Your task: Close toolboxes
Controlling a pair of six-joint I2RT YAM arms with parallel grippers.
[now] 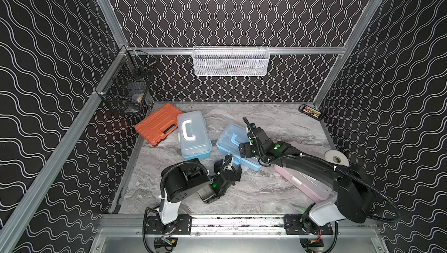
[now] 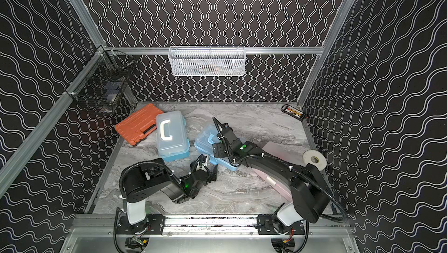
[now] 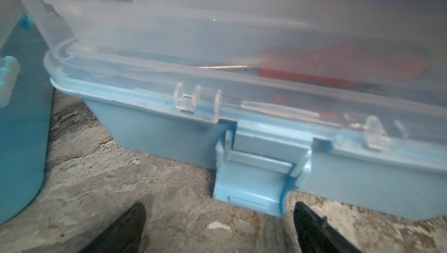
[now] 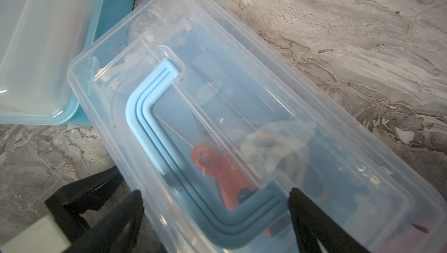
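Note:
In the middle of the table lies a flat blue toolbox, its clear lid resting down over the base; a red-handled tool shows inside. On its front the light-blue latch hangs outward and down, unfastened. My left gripper is open in front of that latch, nothing between its fingers. Over the lid my right gripper stands open, with the blue handle lying flat between its fingers; whether they touch the lid cannot be seen. A taller blue toolbox with a frosted lid stands to the left.
An orange case lies at the far left. Partly under my right arm is a pink box, with a white tape roll beyond it. A small black case sits at the back right. The back middle of the table is clear.

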